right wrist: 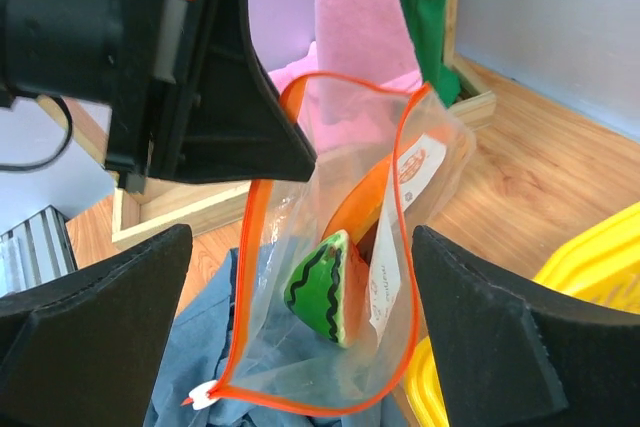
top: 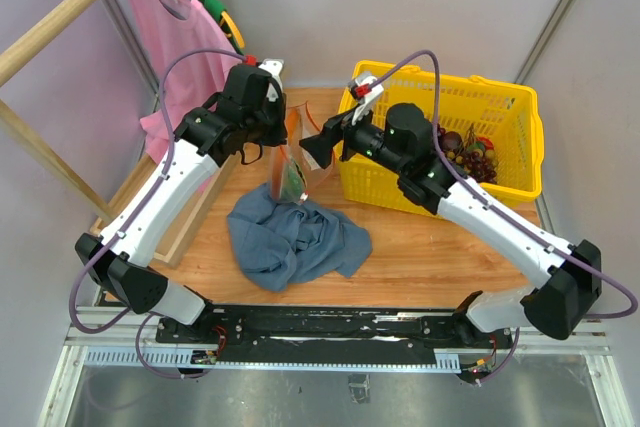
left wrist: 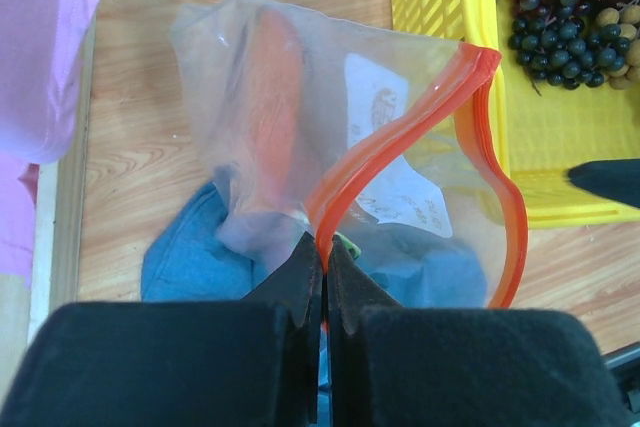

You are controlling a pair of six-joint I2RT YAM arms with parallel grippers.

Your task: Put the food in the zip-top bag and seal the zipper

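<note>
The clear zip top bag hangs with its orange-edged mouth spread. My left gripper is shut on one side of that orange rim. Inside the bag, the right wrist view shows a watermelon piece with striped green rind, leaning by a long orange item and a white printed label. My right gripper is open in front of the mouth, its fingers wide apart with nothing held. From above, the bag is partly hidden by the left arm.
A yellow basket holding grapes and other produce stands right of the bag. Below the bag lies a crumpled blue cloth. At left, a pink garment hangs on a wooden rack. Bare table shows in front of the basket.
</note>
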